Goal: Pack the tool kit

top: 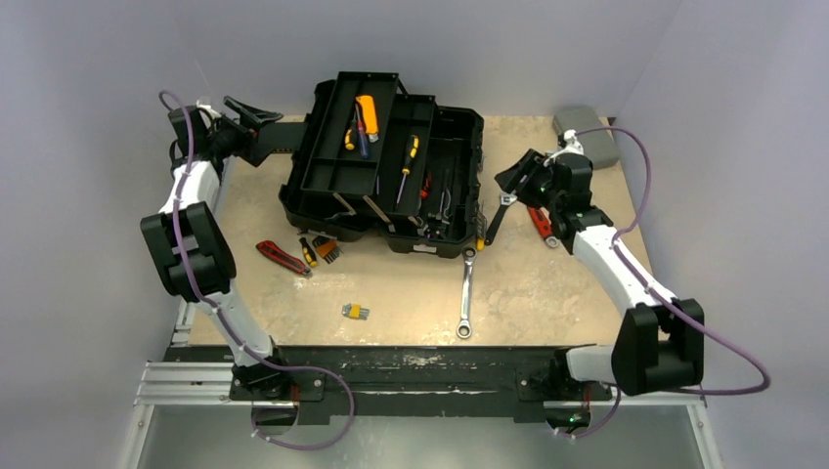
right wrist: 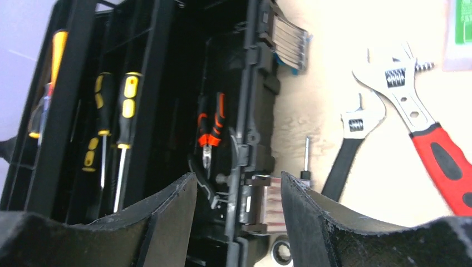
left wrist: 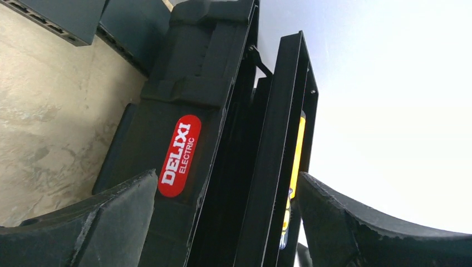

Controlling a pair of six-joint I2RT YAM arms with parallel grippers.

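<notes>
The black toolbox (top: 457, 127) stands open, screwdrivers in its raised trays (top: 327, 171) and red-handled pliers (right wrist: 219, 114) in the lower bay. My open left gripper (top: 258, 115) is at the box's upper left, facing its labelled side (left wrist: 178, 156) in the left wrist view. My open right gripper (top: 511, 173) hangs right of the box, near a black-handled adjustable wrench (right wrist: 345, 158) and a red-handled one (right wrist: 439, 161). A combination wrench (top: 465, 298), red utility knife (top: 279, 256), small screwdriver (top: 307, 251), orange key set (top: 326, 246) and yellow key set (top: 354, 311) lie on the table.
A grey case (top: 596, 147) sits at the back right; part of a green-labelled box (right wrist: 463, 22) shows in the right wrist view. The table's front middle and right (top: 538, 303) are mostly bare. Walls border the back and sides.
</notes>
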